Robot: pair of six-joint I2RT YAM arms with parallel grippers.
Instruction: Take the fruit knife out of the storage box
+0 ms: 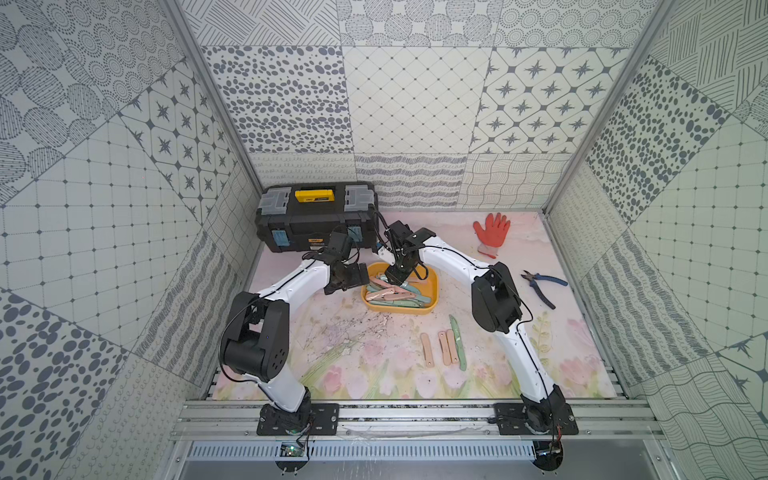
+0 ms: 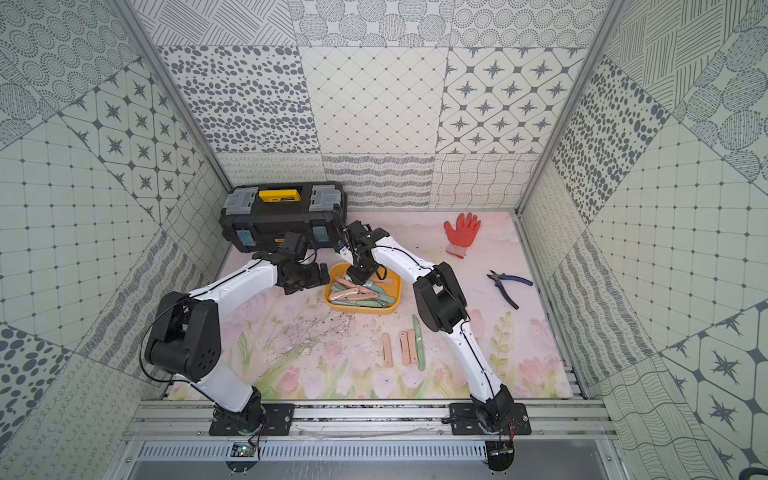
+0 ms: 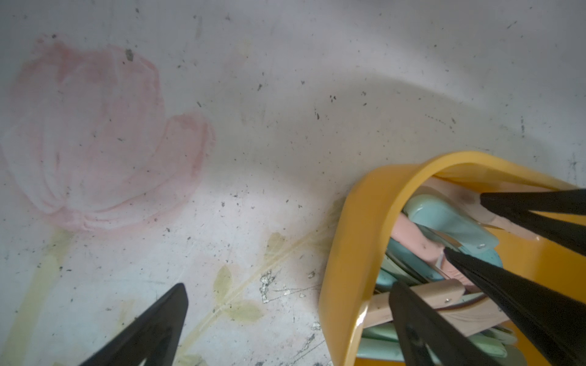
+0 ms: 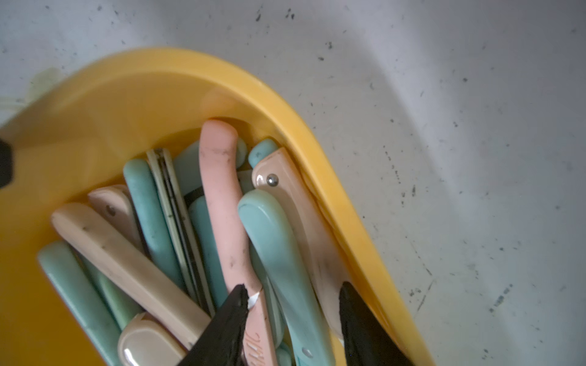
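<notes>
The yellow storage box [image 1: 434,293] [image 2: 397,294] [image 3: 343,256] [image 4: 152,67] holds several pink, beige and teal folding fruit knives. My right gripper is down over the box, part open, its fingertips either side of a teal knife [image 4: 274,244] near the back wall, with a pink knife [image 4: 222,177] beside it. My left gripper stands open at the box's left end, one finger over bare table and the other over the knives in the box, holding nothing.
A black toolbox [image 1: 316,216] stands behind on the left. A red glove [image 1: 492,232] and pliers [image 1: 542,288] lie to the right. Several knives [image 1: 446,348] lie on the table in front of the box; the front left of the table is clear.
</notes>
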